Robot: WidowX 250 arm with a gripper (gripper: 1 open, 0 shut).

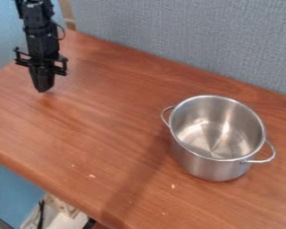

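Note:
My black gripper (42, 77) hangs low over the wooden table (104, 116) at the upper left, its fingertips pointing down. Whether it is open or shut, or has anything between its fingers, is too dark and small to tell. A steel pot (214, 155) with two side handles stands on the right part of the table, well apart from the gripper. Its visible interior looks empty.
A grey textured wall (181, 36) runs along the back. The middle of the table is clear. The table's left edge drops to a blue area (8, 192), with some dark and pale items below.

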